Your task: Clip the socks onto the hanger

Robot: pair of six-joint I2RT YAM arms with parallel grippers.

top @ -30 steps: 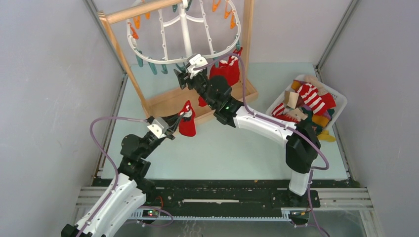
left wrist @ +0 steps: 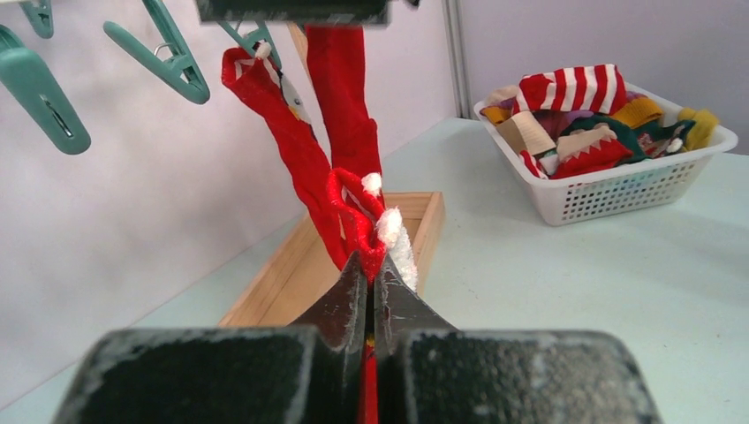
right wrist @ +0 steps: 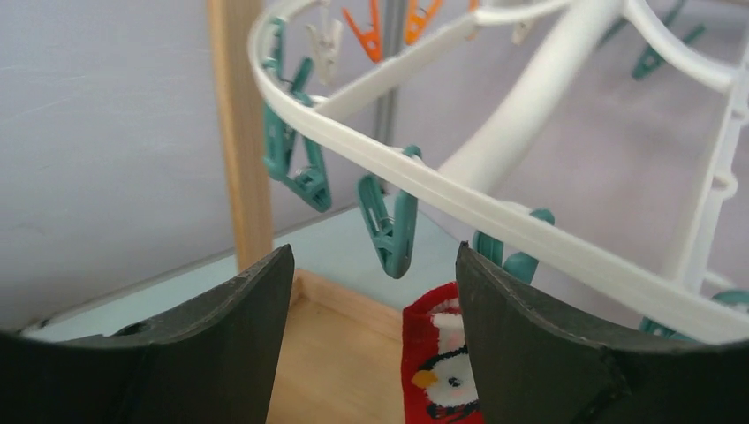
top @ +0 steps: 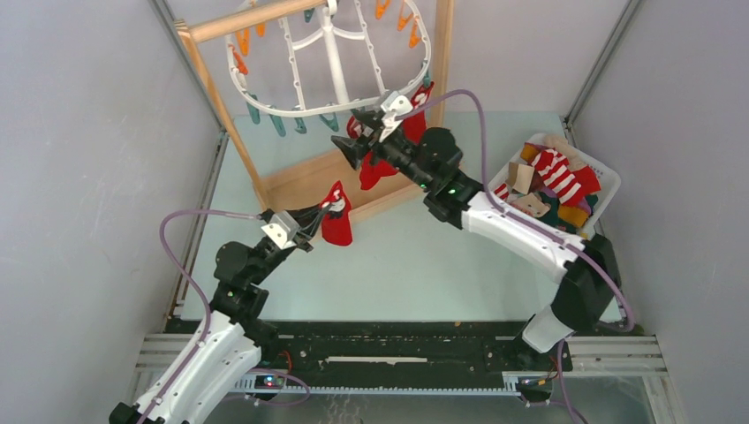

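My left gripper (top: 323, 210) is shut on a red sock (top: 336, 230) with a white patch, which hangs from its fingertips. In the left wrist view the sock's gathered edge (left wrist: 360, 212) sticks up between the fingers. Up by the hanger's white ring (top: 300, 112), my right gripper (top: 348, 132) is open. In the right wrist view nothing is between its fingers; a green clip (right wrist: 393, 225) appears beyond, in the gap. Other red socks (top: 413, 126) hang at the hanger's right side; one with a bird face (right wrist: 442, 367) is partly hidden behind a right finger.
A white basket (top: 609, 181) of mixed socks stands at the right. The wooden frame's base (top: 300, 181) lies under the hanger. Orange clips (top: 243, 42) are on the ring's far part. The front of the table is clear.
The right arm has swung to the right along the hanger ring, and its gripper has turned. The hanger has shifted slightly. My left gripper and its sock have barely moved.
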